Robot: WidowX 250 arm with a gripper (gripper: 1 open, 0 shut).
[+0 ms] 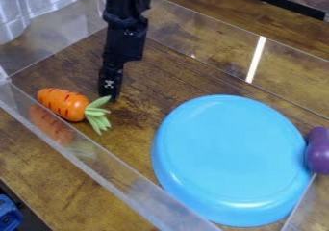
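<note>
A toy carrot (64, 104) with orange body and pale green leaves lies on the wooden floor inside a clear-walled enclosure at the left. The black gripper (111, 89) reaches down from the top, its tip low beside the carrot, just above and behind the leaves. Whether its fingers are open or shut is too dark to tell.
A large light blue round plate (229, 158) fills the lower right. A purple object (317, 150) sits at the right edge. Clear walls border the area. The wood floor between gripper and plate is clear.
</note>
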